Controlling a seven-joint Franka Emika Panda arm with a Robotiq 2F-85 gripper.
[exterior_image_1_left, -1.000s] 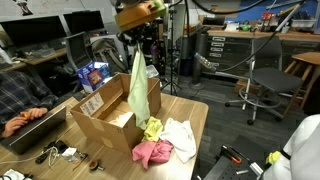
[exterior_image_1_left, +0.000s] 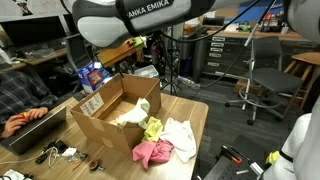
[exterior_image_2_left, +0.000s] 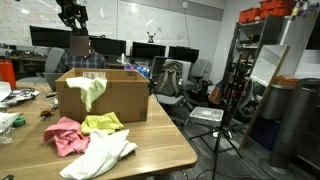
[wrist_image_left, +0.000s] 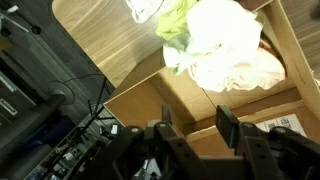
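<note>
My gripper is open above the cardboard box (wrist_image_left: 155, 105), with nothing between its fingers. A pale cloth (wrist_image_left: 225, 45) lies at one side of the box in the wrist view. Seen from exterior view 2, that pale cloth (exterior_image_2_left: 90, 92) drapes over the near rim, part of it hanging outside. On the table beside the box (exterior_image_1_left: 105, 130) lie a yellow cloth (exterior_image_1_left: 153, 129), a pink cloth (exterior_image_1_left: 152, 153) and a white cloth (exterior_image_1_left: 180, 137). How much cloth is inside the box cannot be told.
A blue package (exterior_image_1_left: 92, 76) stands behind the box. Cables and small tools (exterior_image_1_left: 65, 152) lie on the table's left side, near a dark case (exterior_image_1_left: 35, 132). A raised box flap (exterior_image_2_left: 80, 46) stands up at the rear. Bare wood shows at the table's right (exterior_image_2_left: 160, 150).
A second ago the pale cloth hung from my gripper over the box. Now it lies over the box's rim, let go, and my arm has moved left in exterior view 1.
</note>
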